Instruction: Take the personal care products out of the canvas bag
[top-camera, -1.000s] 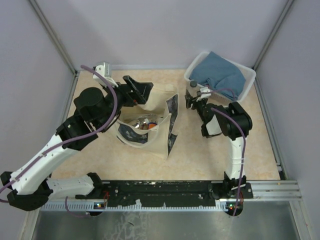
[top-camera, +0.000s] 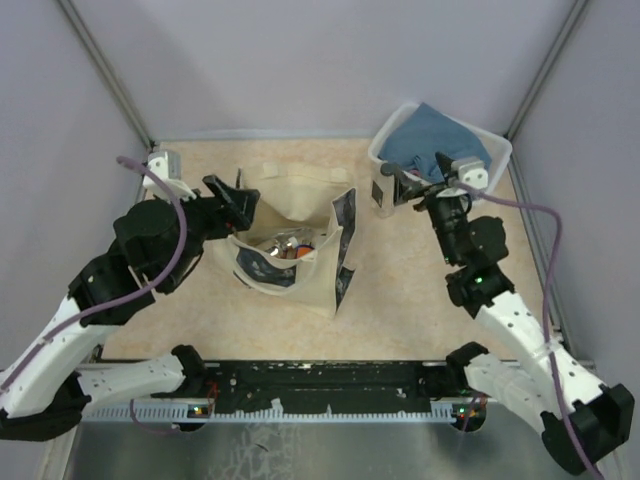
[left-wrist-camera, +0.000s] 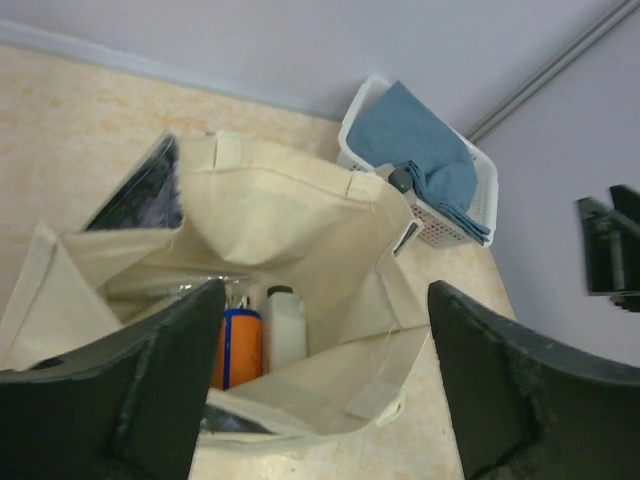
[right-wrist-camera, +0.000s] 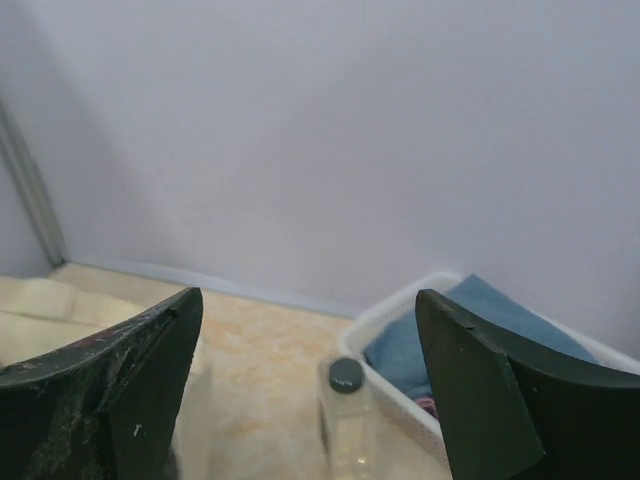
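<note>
The cream canvas bag (top-camera: 315, 282) stands open left of centre. Inside it, the left wrist view shows an orange bottle (left-wrist-camera: 243, 350), a white bottle with a dark cap (left-wrist-camera: 287, 330) and a clear item (left-wrist-camera: 185, 288) behind them. My left gripper (top-camera: 233, 204) hangs over the bag's left side, its fingers apart and empty. Outside the bag, a white bottle with a black cap (right-wrist-camera: 349, 425) stands upright on the table. My right gripper (top-camera: 417, 180) is above and to the right of that bottle, open, with nothing held; one finger partly covers the bottle from above.
A white basket (top-camera: 503, 150) holding a folded blue cloth (top-camera: 437, 140) stands at the back right, close behind the standing bottle. Bare tabletop (top-camera: 400, 300) lies to the right of the bag and in front of the bottle.
My left gripper has moved left, away from above the bag's middle. The right gripper has moved up and right off the bottle, which stays standing by the basket.
</note>
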